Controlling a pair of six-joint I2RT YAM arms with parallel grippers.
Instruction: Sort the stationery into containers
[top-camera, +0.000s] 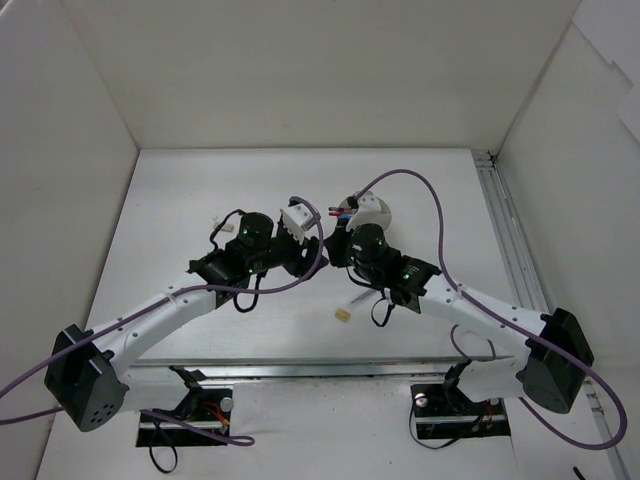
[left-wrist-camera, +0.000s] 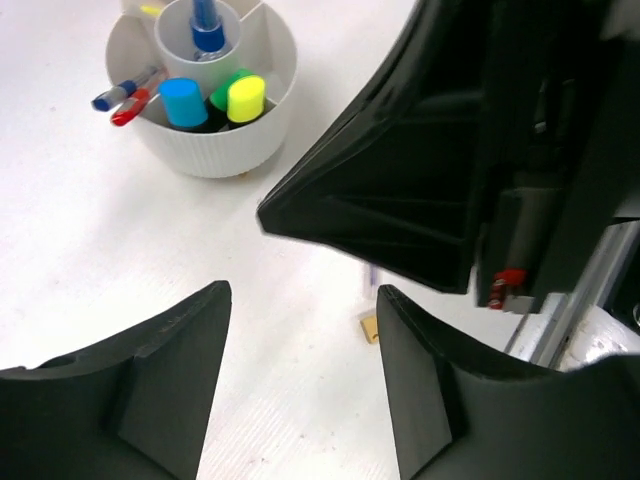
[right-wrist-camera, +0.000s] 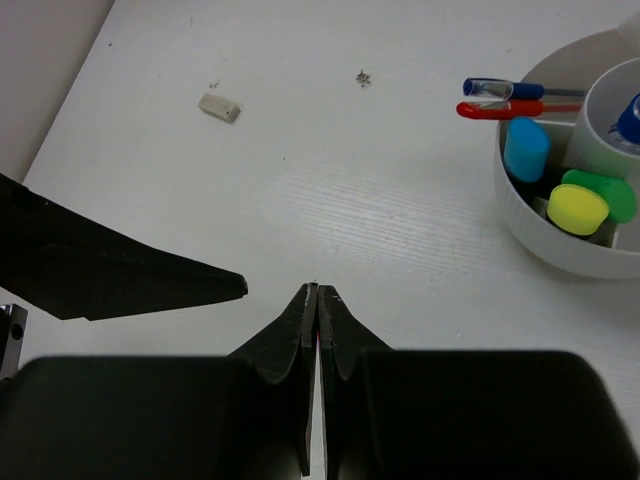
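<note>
A white round divided holder (left-wrist-camera: 200, 150) holds a blue pen (right-wrist-camera: 500, 88), a red pen (right-wrist-camera: 490, 110), blue, green and yellow capped items, with a blue-capped item in its inner cup. My left gripper stands part open, nothing seen between its fingers, in front of the holder. My right gripper is shut beside the holder, nothing clearly seen between its fingertips. A yellow block (top-camera: 342, 314) and a pale slender item (top-camera: 362, 298) lie on the table near the front middle, partly hidden in the left wrist view.
A pale block (right-wrist-camera: 219, 108) lies on the left part of the table (top-camera: 170, 280). The two arms' heads are close together over the middle. The table's left side and far back are largely clear. A metal rail runs along the right edge.
</note>
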